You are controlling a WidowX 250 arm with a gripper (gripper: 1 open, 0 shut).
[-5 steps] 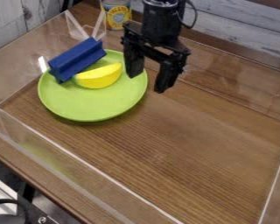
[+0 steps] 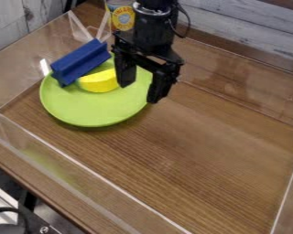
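My black gripper (image 2: 144, 73) hangs over the right part of a green plate (image 2: 81, 112), its two fingers pointing down and standing apart, with nothing seen between them. A yellow block (image 2: 98, 81) lies on the plate, left of the gripper. A blue block (image 2: 77, 61) rests at the plate's back left, beside and partly over the yellow one. Whether the fingers touch the plate cannot be told.
A can (image 2: 122, 19) stands at the back behind the arm. Clear plastic walls line the left edge. The wooden table (image 2: 216, 155) is bare to the right and front.
My gripper has moved left and slightly down toward the yellow block. The blocks and plate look unchanged.
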